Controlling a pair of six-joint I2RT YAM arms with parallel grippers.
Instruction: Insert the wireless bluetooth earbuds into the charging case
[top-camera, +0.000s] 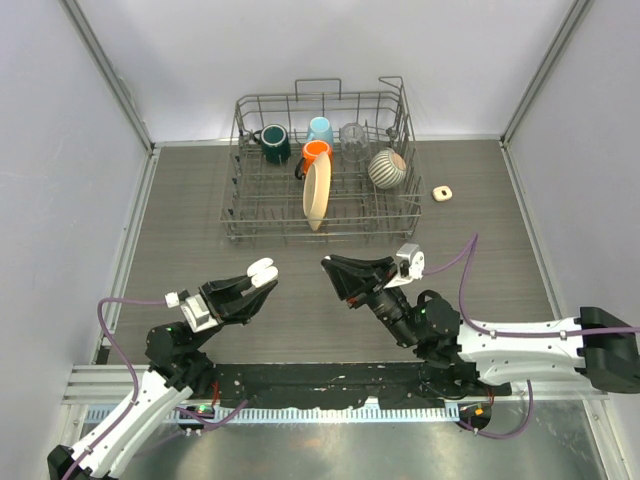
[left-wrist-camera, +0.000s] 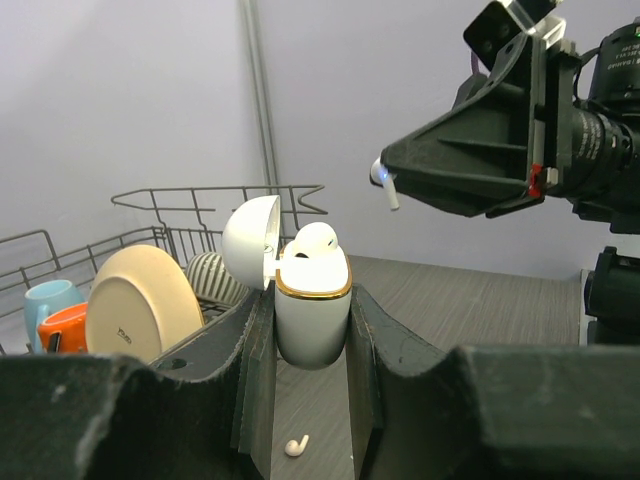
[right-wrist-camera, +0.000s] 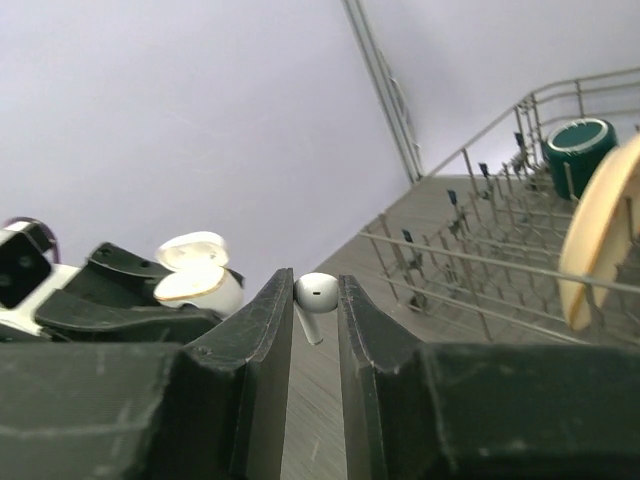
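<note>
My left gripper (top-camera: 262, 285) is shut on the white charging case (left-wrist-camera: 312, 320), whose lid (left-wrist-camera: 250, 245) stands open with a white piece showing inside. My right gripper (top-camera: 329, 266), raised to the right of the case, is shut on a white earbud (right-wrist-camera: 316, 292), stem down. In the left wrist view that earbud (left-wrist-camera: 387, 183) sits at the right gripper's tip. Another small earbud (left-wrist-camera: 295, 447) lies on the table below.
A wire dish rack (top-camera: 240, 220) with mugs, a plate and a striped bowl stands at the back. A small white object (top-camera: 442, 193) lies right of it. The middle table is clear.
</note>
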